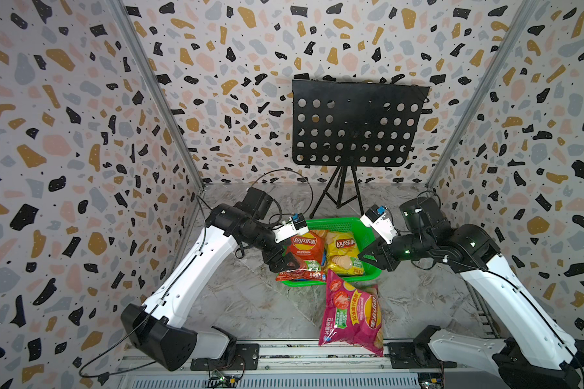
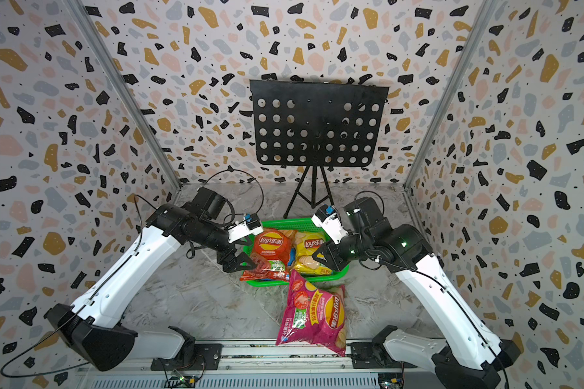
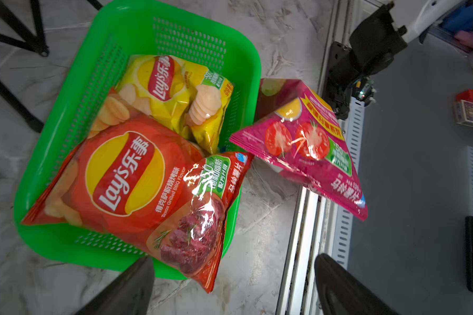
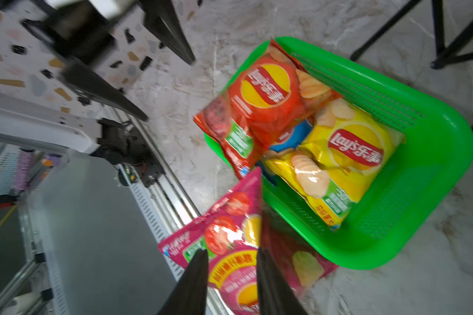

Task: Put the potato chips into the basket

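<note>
A magenta chip bag (image 1: 351, 316) is tilted at the front of the green basket (image 1: 370, 275), outside it, reaching over the table's front edge. No gripper holds it. Inside the basket are a red chip bag (image 3: 136, 173) and a yellow chip bag (image 3: 176, 94); a bit of blue packaging (image 4: 294, 134) shows between them. My left gripper is open beside the red bag, nothing between its fingers. The right gripper hovers over the basket's right side, its fingers parted and empty, with the magenta bag below them.
Behind the basket stands a black perforated stand (image 1: 360, 123) on a tripod. Marble tabletop (image 1: 240, 298) lies bare to the left of the basket and to its right. A metal rail (image 1: 305, 347) runs along the front edge.
</note>
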